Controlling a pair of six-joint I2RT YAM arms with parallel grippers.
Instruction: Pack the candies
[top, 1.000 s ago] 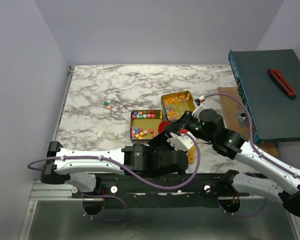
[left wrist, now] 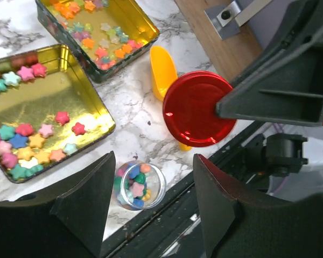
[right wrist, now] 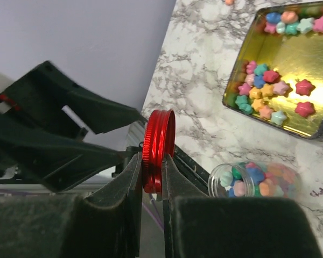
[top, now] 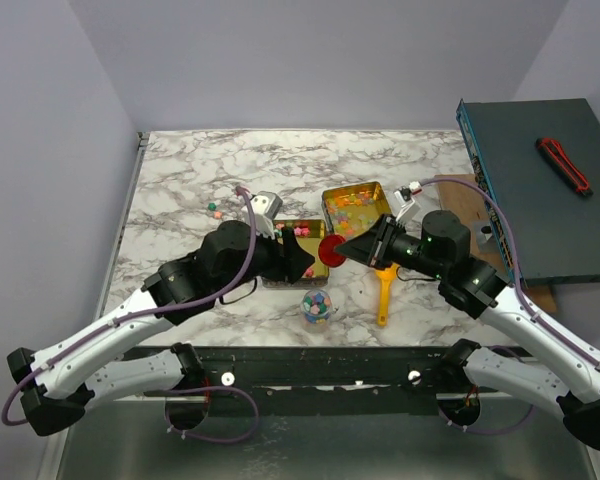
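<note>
A round red lid (left wrist: 197, 107) is held on its edge above the table, and my right gripper is shut on its rim. My left gripper stands open to the left of the lid, nothing between its fingers. Below them, a clear jar (top: 316, 306) holds several coloured candies; its open mouth shows in the left wrist view. The nearer golden tray (left wrist: 48, 107) has star-shaped candies along its edges and bare metal in the middle. Orange and pale candies lie in the farther golden tray (left wrist: 140, 16).
A yellow scoop (top: 384, 295) lies right of the jar. Two loose candies (top: 212, 207) sit at the table's left. A wooden board (top: 465, 215) and a dark box (top: 540, 190) stand on the right. The back of the marble table is clear.
My left arm has swung back and left, its gripper coming away from the lid. The jar now shows between the arms. The right arm has shifted only slightly, still with the lid.
</note>
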